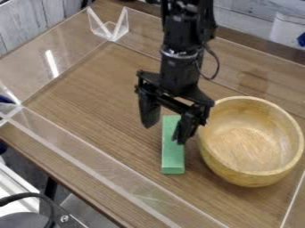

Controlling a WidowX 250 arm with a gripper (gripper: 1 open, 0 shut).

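The black arm reaches down from the top centre, with its open gripper (pixel 166 122) over the upper part of a green block (pixel 173 158), which lies lengthwise on the wooden table (pixel 84 134). Whether the fingers touch the block cannot be told.
A large round wooden bowl (pixel 251 147) sits at the right, close beside the block and gripper. A small clear plastic piece (pixel 109 25) stands at the back left. Black cabling (pixel 36 214) is at the lower left corner. The left and middle of the table are otherwise clear.
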